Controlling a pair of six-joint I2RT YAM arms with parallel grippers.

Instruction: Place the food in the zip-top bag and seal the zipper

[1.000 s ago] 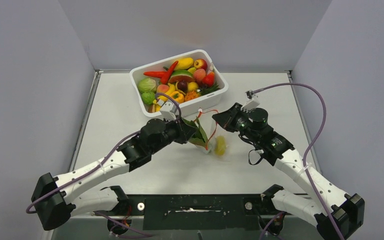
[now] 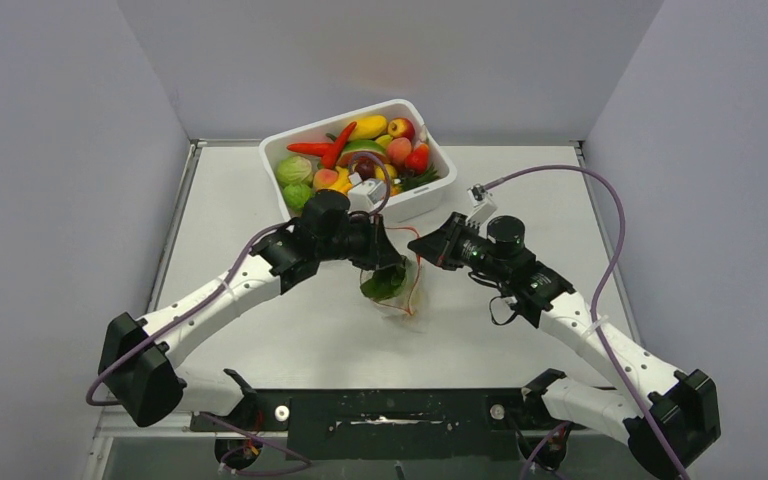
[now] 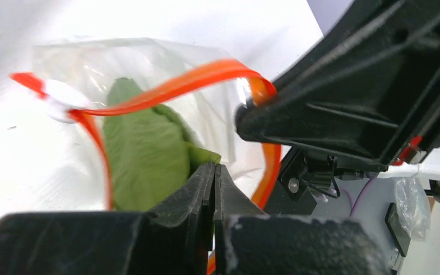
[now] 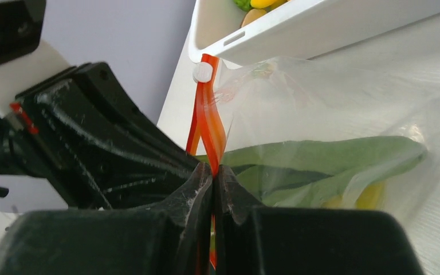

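Observation:
The clear zip bag (image 2: 418, 300) with its orange zipper rim (image 3: 177, 86) stands with its mouth spread open at mid-table. My right gripper is shut on that orange rim at one side. Inside the bag lies a green leafy vegetable (image 3: 146, 149), and through the film a yellow food piece (image 4: 371, 196) shows lower down. My left gripper is shut at the bag's mouth, fingertips against the leaf's edge; whether any leaf is pinched is unclear. A white slider (image 4: 203, 72) sits on the rim's end near the bin.
Behind the bag, a white bin (image 2: 440, 190) full of toy fruit and vegetables stands close to both arms. Open table (image 2: 520, 185) lies to the right and at the front left. Both gripper tips are close together.
The leaf stood partly above the bag's mouth and now lies lower inside it. My left gripper has swung over the mouth; the right one has shifted slightly left with the rim.

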